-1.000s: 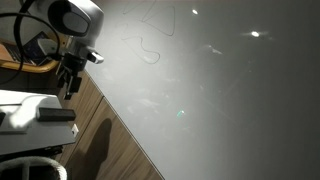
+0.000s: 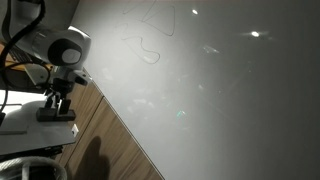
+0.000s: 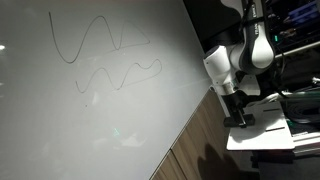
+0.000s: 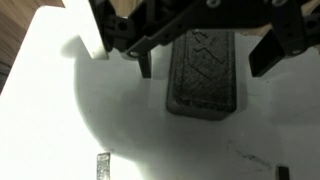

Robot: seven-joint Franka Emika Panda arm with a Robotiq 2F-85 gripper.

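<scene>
A dark, block-shaped eraser [image 4: 205,75] lies on the white surface [image 4: 110,105] in the wrist view. My gripper is open around it, with one finger [image 4: 146,60] to its left and the other to its right. Gaps show on both sides of the eraser. In exterior view 1 the gripper [image 2: 62,104] is low over the eraser [image 2: 55,115] on the small white table. From exterior view 2, the gripper [image 3: 236,118] hides only a little of the block.
A large whiteboard [image 2: 220,90] with thin wavy lines [image 3: 118,76] stands beside the table [image 3: 275,136]. Wood panelling [image 2: 100,130] runs below the board. A round bin [image 2: 32,165] is at the table's front in exterior view 1.
The arm has come down and left in exterior view 1, from above the table to the eraser. The eraser shows no clear movement.
</scene>
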